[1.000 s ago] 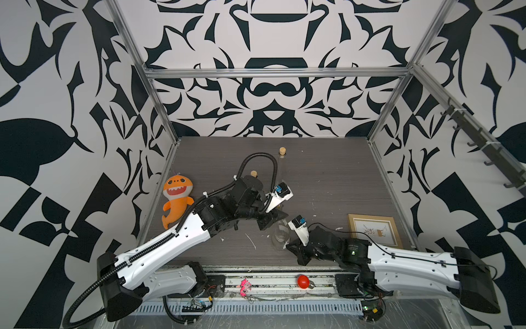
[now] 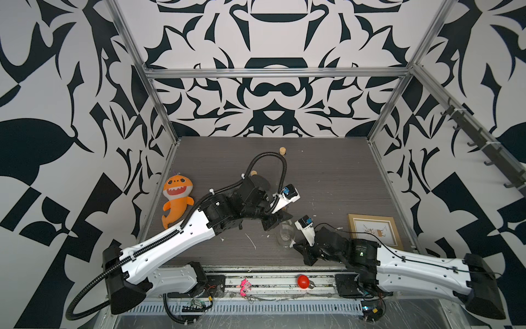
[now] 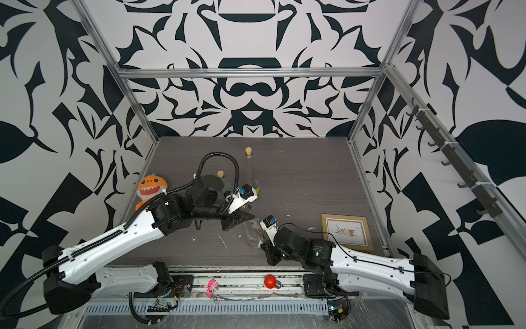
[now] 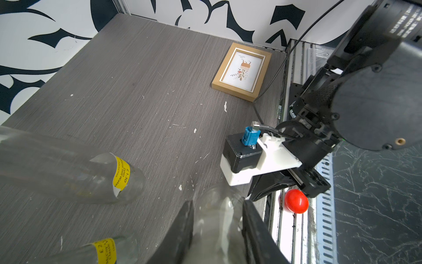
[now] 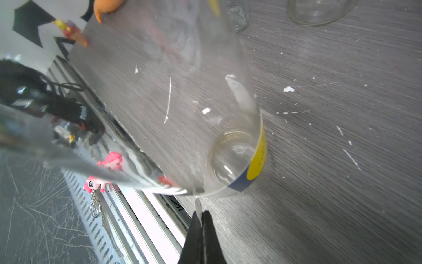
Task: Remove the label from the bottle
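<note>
A clear bottle (image 2: 285, 234) hangs between the arms near the front of the table, with my left gripper shut on it. Its lower end, with a yellow and blue label (image 5: 255, 158), shows in the right wrist view. My right gripper is shut just below that lower end, at a thin pale strip that may be a label edge; whether the strip is pinched between the fingers is unclear. Two more labelled bottles, one (image 4: 66, 167) larger and one (image 4: 81, 255) smaller, stand farther back.
An orange shark toy (image 2: 176, 200) lies at the left and a framed picture (image 2: 372, 229) at the right. A red ball (image 2: 303, 281) and a pink figure (image 2: 245, 286) are on the front rail. The back right of the table is clear.
Both arms have shifted slightly to the right in the top left view over the last second, the bottle moving along with my left gripper.
</note>
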